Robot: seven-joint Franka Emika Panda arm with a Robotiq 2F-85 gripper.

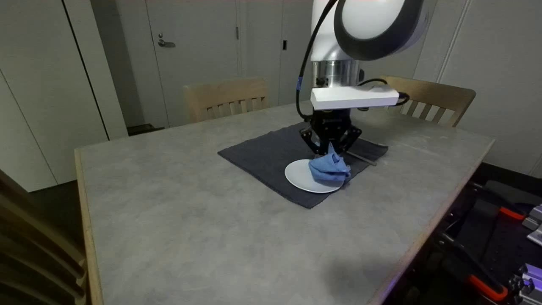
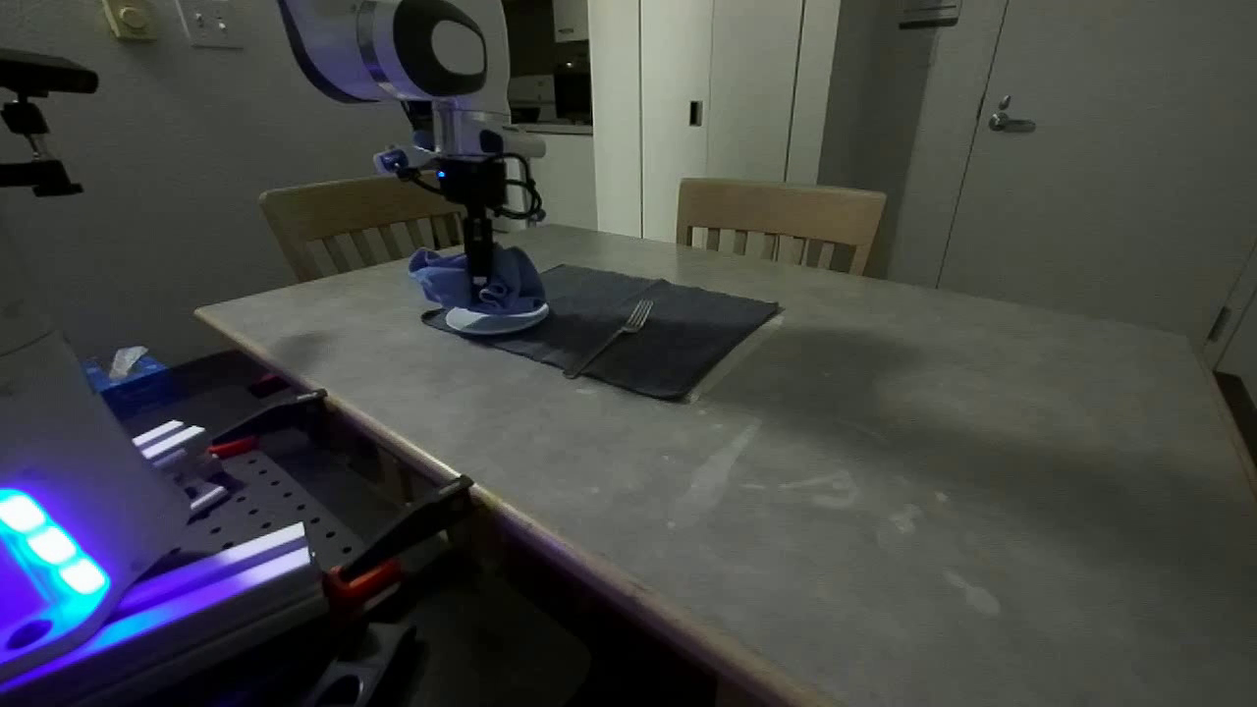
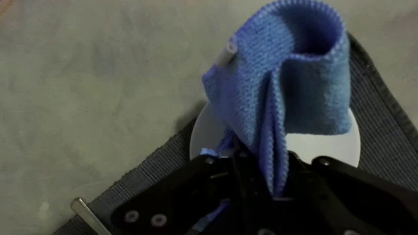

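A crumpled blue cloth (image 1: 330,167) is pinched in my gripper (image 1: 325,150), which is shut on it. In the wrist view the cloth (image 3: 250,90) bunches up between the fingers and its looped end spreads away from them. Beneath it a white plate (image 1: 300,177) lies flat, partly covered by the cloth. Whether the cloth's lower folds touch the plate I cannot tell. The plate rests near one end of a dark grey placemat (image 1: 259,155). A metal fork (image 2: 619,336) lies across the mat beside the plate; only its handle (image 3: 90,217) shows in the wrist view.
The grey table (image 1: 193,218) is clear around the placemat. Wooden chairs (image 1: 226,99) stand along its far side. Clamps (image 2: 407,524) grip the table's edge on the robot's side.
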